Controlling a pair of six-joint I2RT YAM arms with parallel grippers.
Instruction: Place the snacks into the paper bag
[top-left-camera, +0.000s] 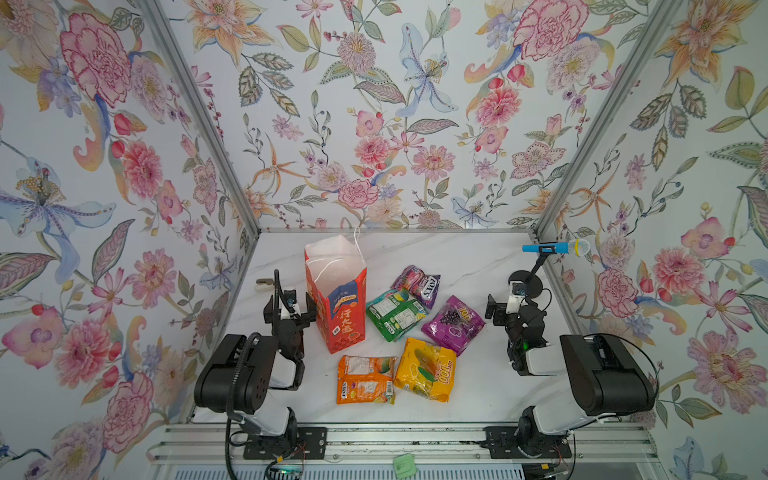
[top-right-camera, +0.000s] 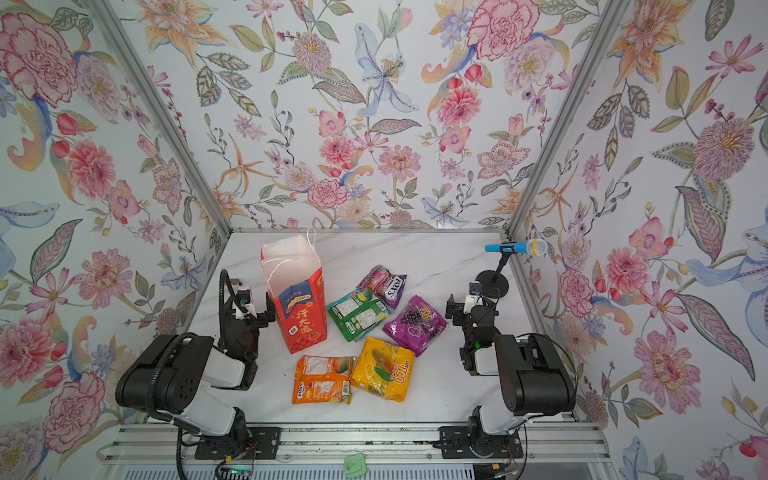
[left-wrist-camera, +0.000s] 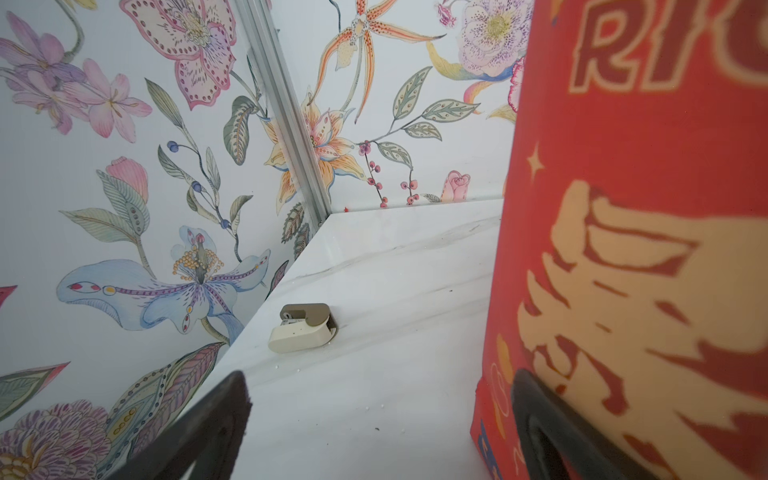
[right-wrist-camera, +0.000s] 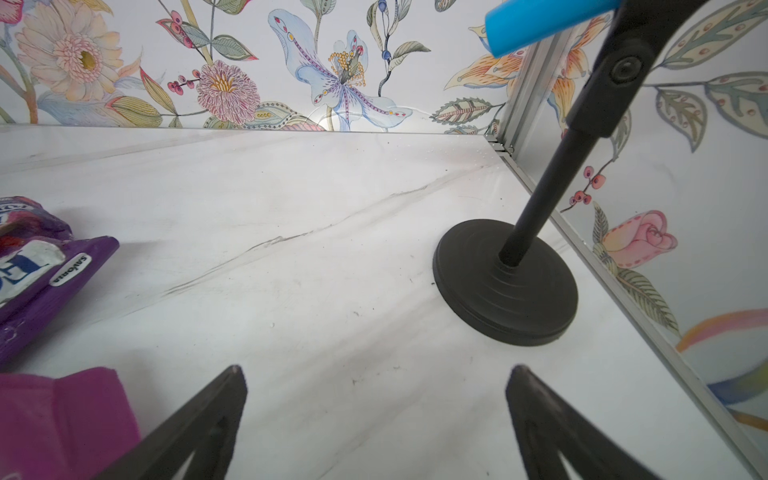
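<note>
A red paper bag (top-left-camera: 342, 312) with white handles stands upright and open-topped on the left of the table. To its right lie several snack packs: green (top-left-camera: 396, 313), dark purple (top-left-camera: 417, 285), magenta (top-left-camera: 453, 324), yellow (top-left-camera: 425, 369) and orange (top-left-camera: 365, 379). My left gripper is open, close against the bag's left side, its right finger (left-wrist-camera: 552, 424) overlapping the red wall in the left wrist view; I cannot tell whether they touch. My right gripper stands open over bare table, right of the magenta pack, with nothing between its fingers.
A blue microphone (top-left-camera: 552, 248) on a black round-based stand (right-wrist-camera: 505, 280) stands at the back right. A small stapler (left-wrist-camera: 302, 326) lies at the back left. Free table lies behind the dark purple pack and at the front right.
</note>
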